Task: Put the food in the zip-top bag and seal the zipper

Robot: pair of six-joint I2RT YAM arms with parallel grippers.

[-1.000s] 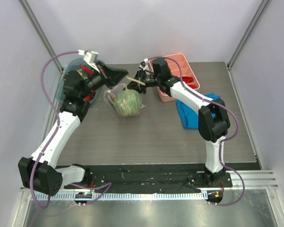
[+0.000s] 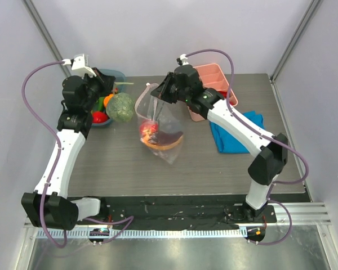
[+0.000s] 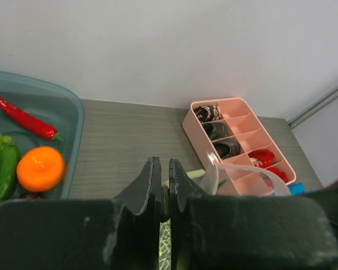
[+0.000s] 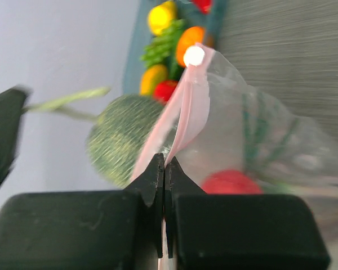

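A green, round netted melon point(image 2: 121, 107) with a pale stalk hangs from my left gripper point(image 2: 109, 84), which is shut on it, beside the bowl of food. My right gripper point(image 2: 167, 90) is shut on the pink zipper rim of the clear zip top bag point(image 4: 186, 124), holding it up over the table's middle. Red and orange food point(image 2: 149, 129) shows inside the bag. The bag's mouth faces the melon in the right wrist view.
A blue bowl point(image 3: 71, 112) of assorted produce stands at the back left. A pink divided container point(image 2: 208, 73) is at the back right, a blue cloth point(image 2: 231, 140) at the right. The front of the table is clear.
The left gripper carried the melon leftward from over the bag. The bag, held by my right gripper, now hangs higher, tilted upright.
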